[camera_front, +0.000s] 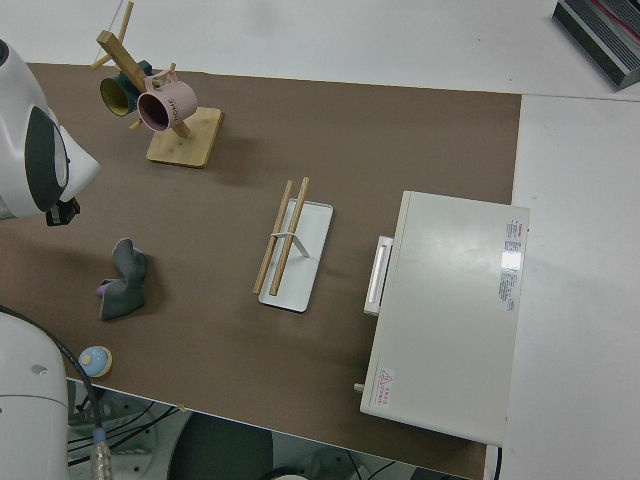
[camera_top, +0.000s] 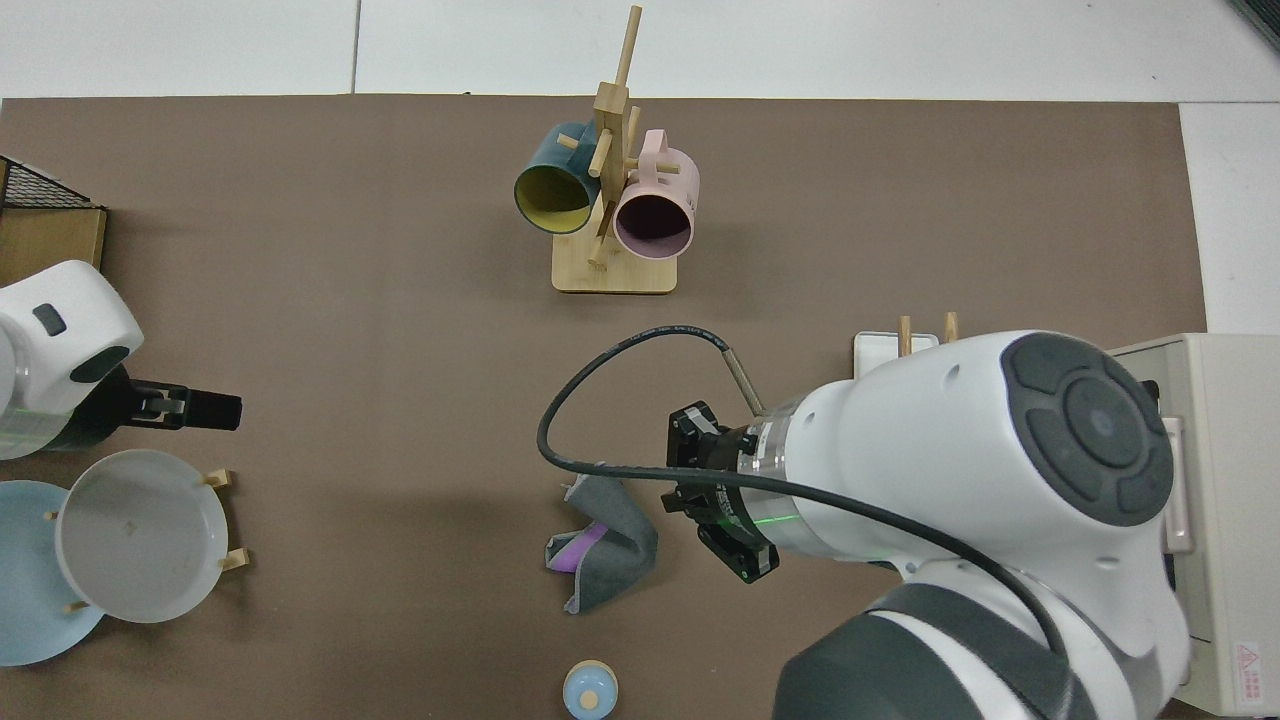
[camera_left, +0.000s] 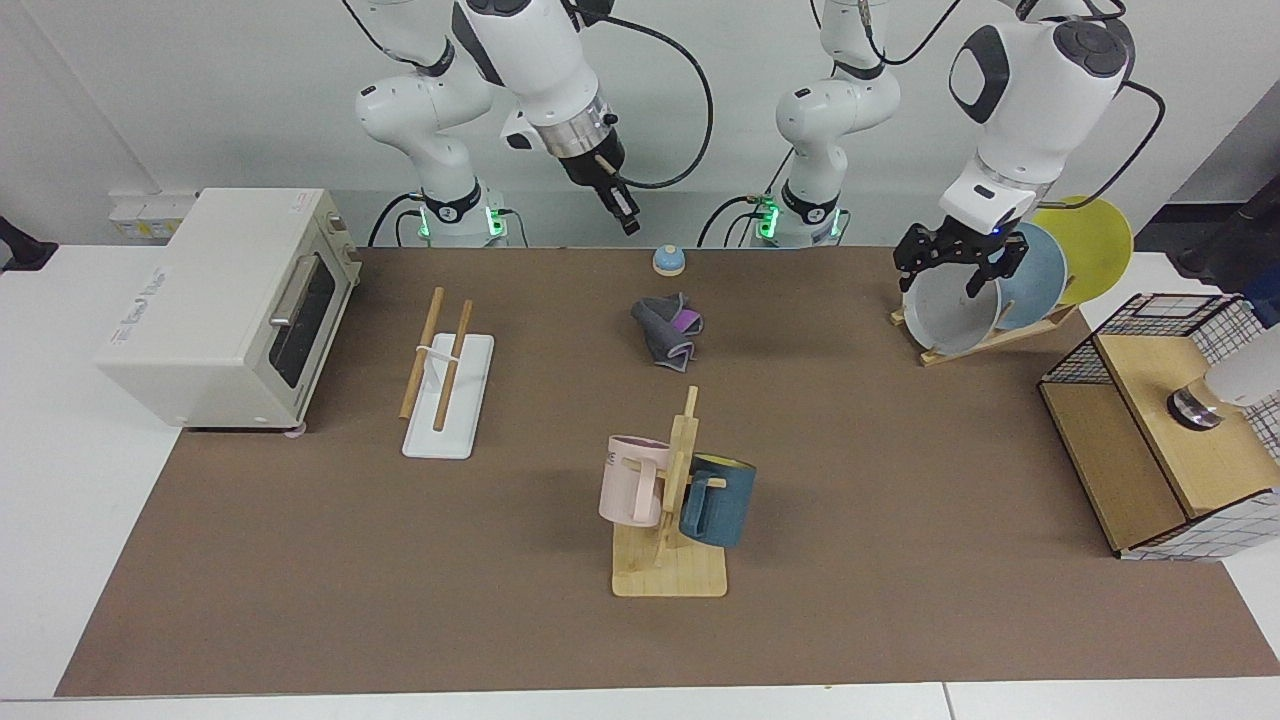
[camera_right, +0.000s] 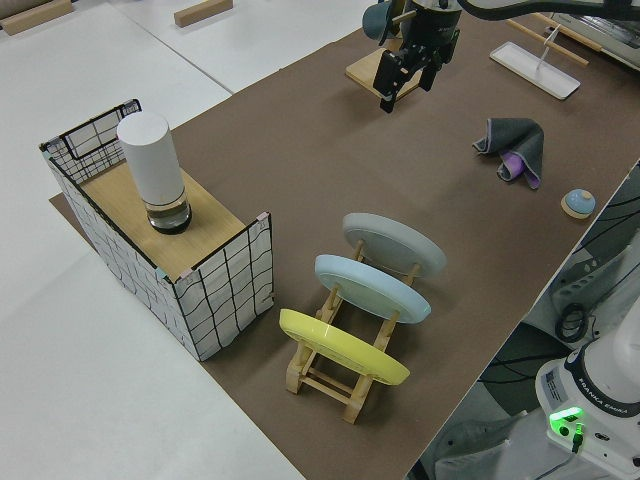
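Two black grippers on white arms hang above the brown mat. The one at the left of the top view, my left gripper (camera_top: 216, 409), is beside the dish rack with plates (camera_top: 140, 535); in the left view it shows at the upper right. My right gripper (camera_top: 708, 504) hangs near a crumpled grey cloth (camera_top: 612, 558) with a purple patch. Both are open. A blue-topped round object (camera_top: 589, 690) lies near the front edge. A pink mug (camera_top: 655, 216) and blue mug (camera_top: 552, 180) hang on a wooden tree.
A white appliance (camera_left: 216, 312) stands at one side, near a white tray with wooden rods (camera_left: 459, 426). A wire-edged wooden shelf (camera_left: 1140, 468) holding a cylinder stands beside the plates. The mat's middle is mostly free.
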